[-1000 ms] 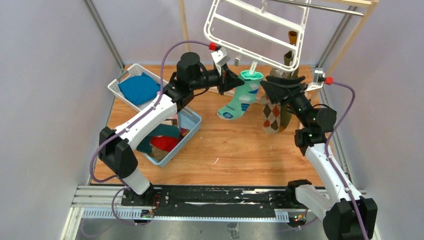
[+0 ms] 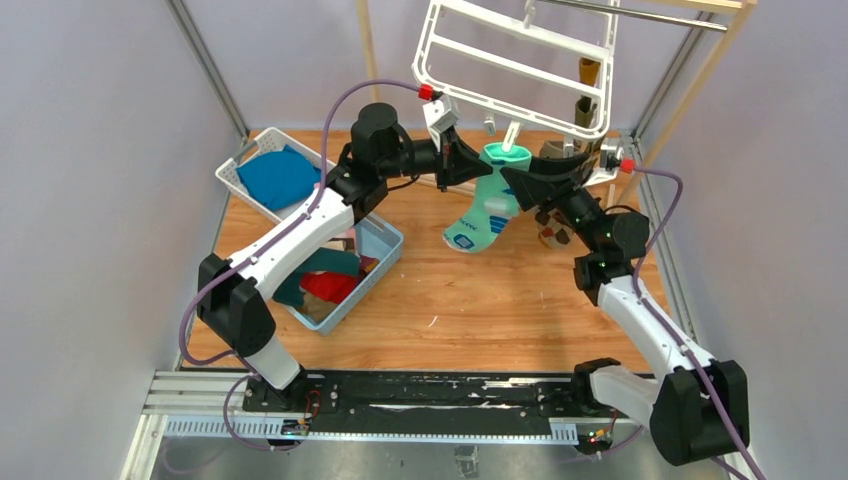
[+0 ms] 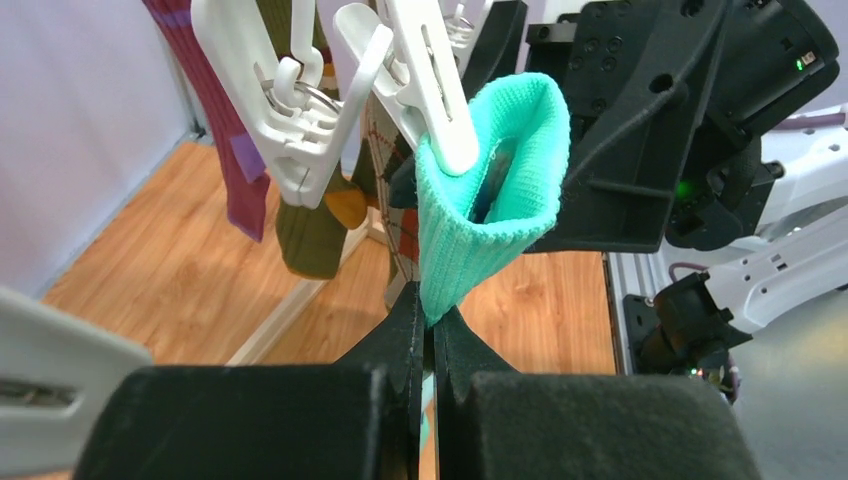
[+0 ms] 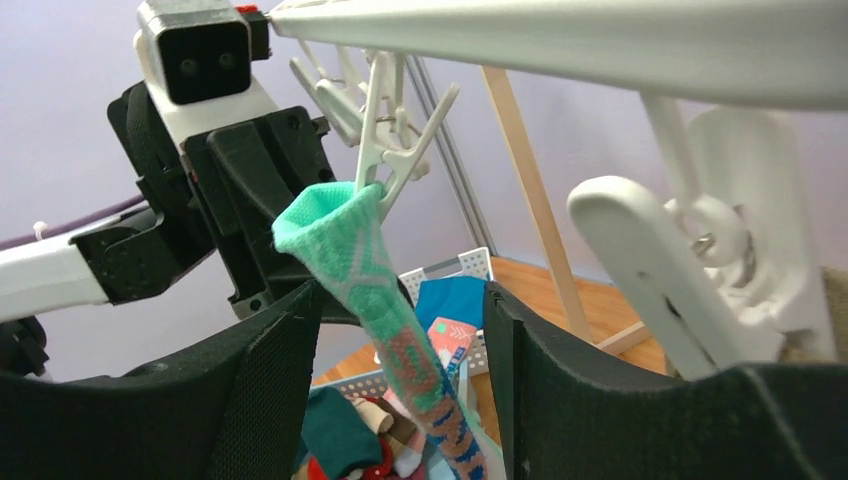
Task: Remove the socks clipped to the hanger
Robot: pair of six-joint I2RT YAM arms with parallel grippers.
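Note:
A teal sock [image 2: 490, 215] hangs by its cuff from a clip [image 3: 440, 120] on the white hanger [image 2: 515, 65]. My left gripper is shut at the near side of the sock, just below the cuff in its wrist view; whether fabric lies between the fingertips is unclear. My right gripper is part open, its fingers on either side of the hanging sock in the right wrist view. Other socks, maroon [image 3: 215, 120] and olive [image 3: 310, 240], hang behind from further clips.
A white basket with blue cloth [image 2: 265, 180] and a light blue bin [image 2: 390, 240] of socks stand at the left. The wooden table [image 2: 460, 320] is clear at the front centre. A wooden post rises at the right back.
My right gripper has moved leftward to the teal sock. The left arm has stayed put. The teal sock has swung slightly rightward, and the socks behind have shifted.

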